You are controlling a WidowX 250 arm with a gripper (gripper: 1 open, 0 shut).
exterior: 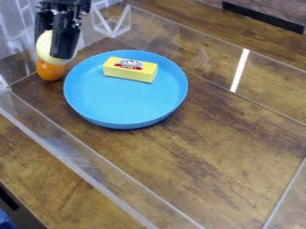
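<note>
At the upper left, my black gripper (57, 34) is shut on a pale, cream-coloured round object (46, 44), partly hidden by the fingers. It is held above an orange round object (50, 71), which rests on the wood just left of a blue plate (125, 103). A yellow block (129, 74) with a printed label lies on the back part of the plate.
The wooden table (203, 161) is bare to the right and front. Clear panels border the left side and back. A small dark and blue item is cut off at the lower left edge.
</note>
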